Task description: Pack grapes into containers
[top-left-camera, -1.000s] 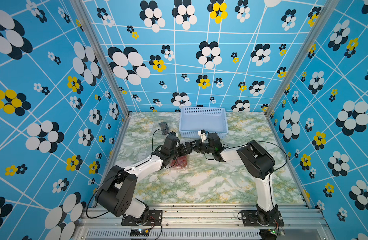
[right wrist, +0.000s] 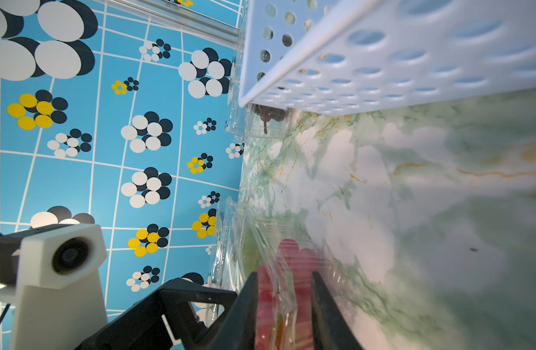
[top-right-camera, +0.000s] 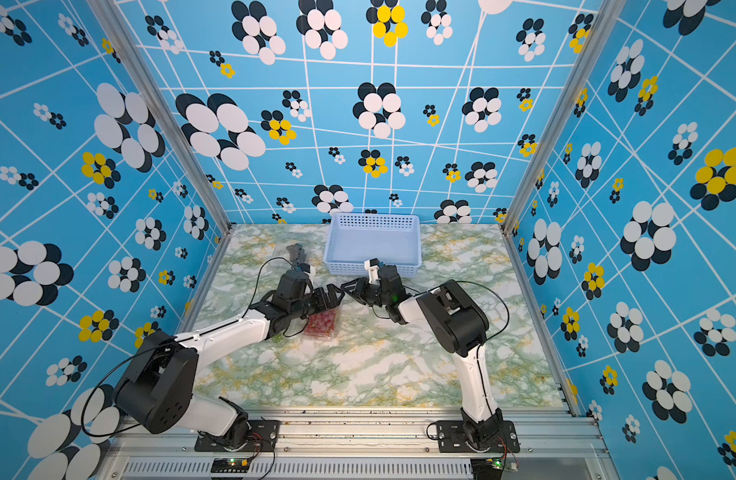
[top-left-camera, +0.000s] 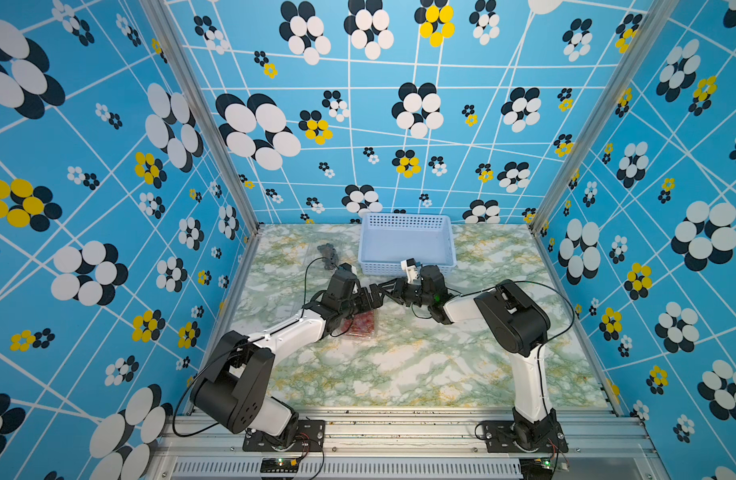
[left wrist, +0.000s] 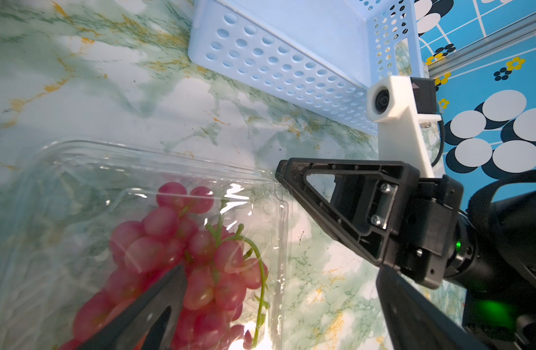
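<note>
A clear plastic container (left wrist: 133,154) with pink-red grapes (left wrist: 203,274) inside lies on the table, partly hidden under my left arm in the top views. Clear plastic covers the grapes. My left gripper is over it, its fingers (left wrist: 160,312) spread wide with nothing gripped. At the container's corner, my right gripper points in from the right. Its fingers (right wrist: 326,309) stand apart, and the container's clear edge shows in line with the gap. Whether they touch the edge, I cannot tell.
Behind both grippers stands an empty light-blue basket (top-left-camera: 408,268) with perforated walls, close to the right gripper. Another clear container with dark grapes (top-left-camera: 327,256) lies at the back left. Table space is free at the front and right.
My right gripper has shifted slightly to the right, away from the left gripper, since a second ago. The left arm, the container and the basket look unmoved.
</note>
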